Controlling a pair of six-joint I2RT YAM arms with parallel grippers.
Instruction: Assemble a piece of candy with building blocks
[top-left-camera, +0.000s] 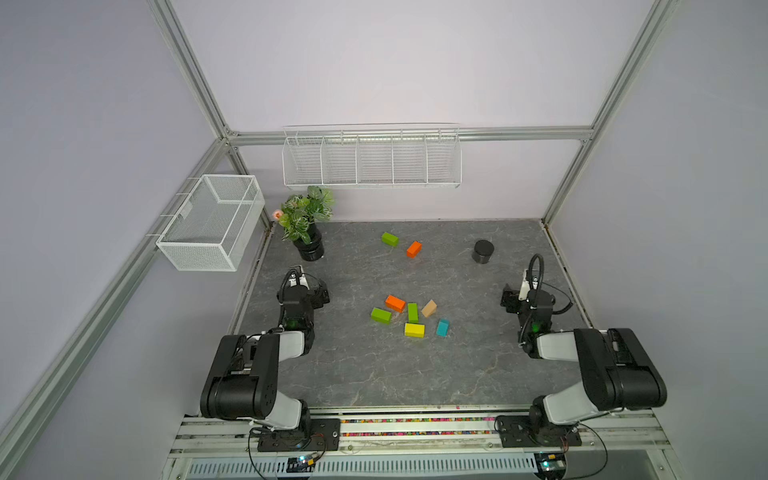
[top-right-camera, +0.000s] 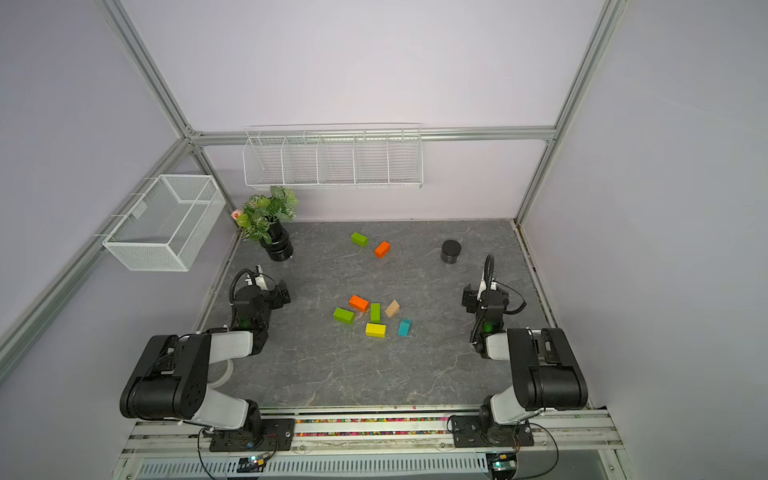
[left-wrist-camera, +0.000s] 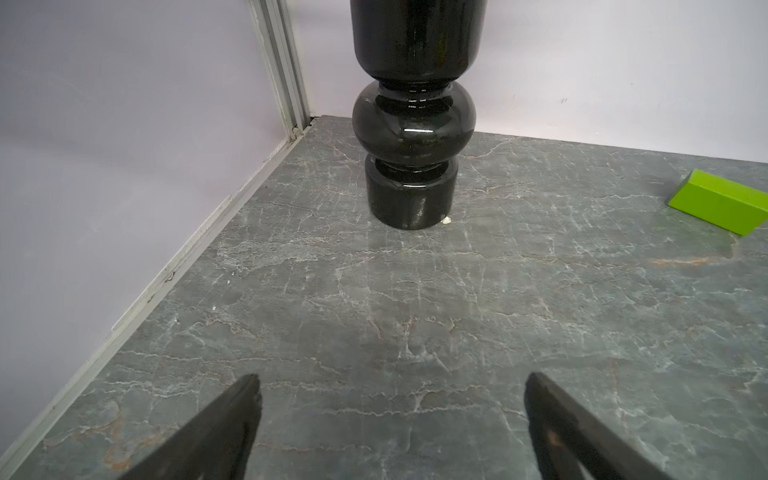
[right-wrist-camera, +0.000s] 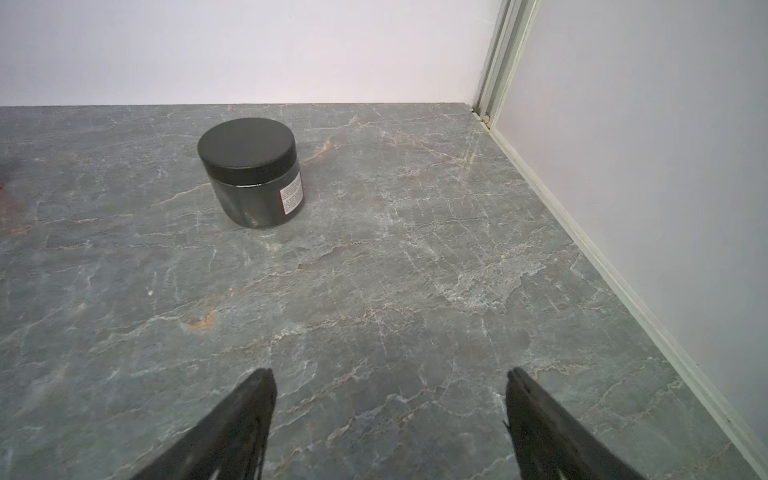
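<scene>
Loose blocks lie mid-table: an orange block, green blocks, a yellow block, a tan block and a cyan block. Farther back are another green block and an orange block. My left gripper is open and empty at the table's left side, facing the plant's black pot. My right gripper is open and empty at the right side, facing the back wall. Both are clear of the blocks.
A potted plant stands at back left and a black jar at back right. White wire baskets hang on the left and back walls. The grey table has free room around the blocks.
</scene>
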